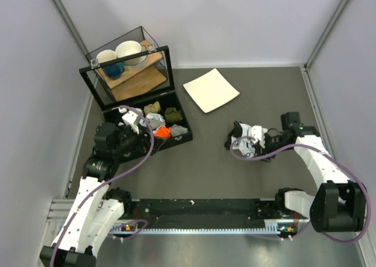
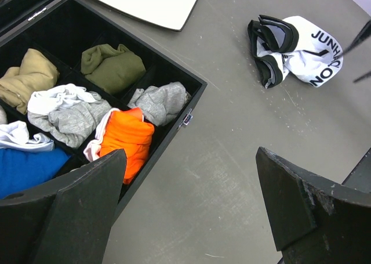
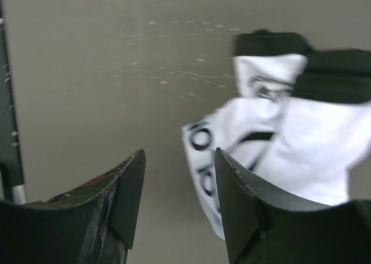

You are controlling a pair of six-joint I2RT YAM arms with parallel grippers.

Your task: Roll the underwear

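Observation:
The white underwear with black bands and lettering lies bunched on the grey table, right of the box; in the right wrist view the blurred underwear (image 3: 307, 136) sits just beyond the fingertips. My right gripper is open above it, and in the top view it covers part of the cloth. My left gripper hangs open over the table by the front edge of the compartment box (image 2: 174, 136), with nothing between its fingers.
The box holds several rolled garments, among them an orange one (image 2: 124, 136). A cream board (image 1: 211, 91) lies at the back. A shelf with mugs (image 1: 123, 73) stands behind the box. The table's middle is clear.

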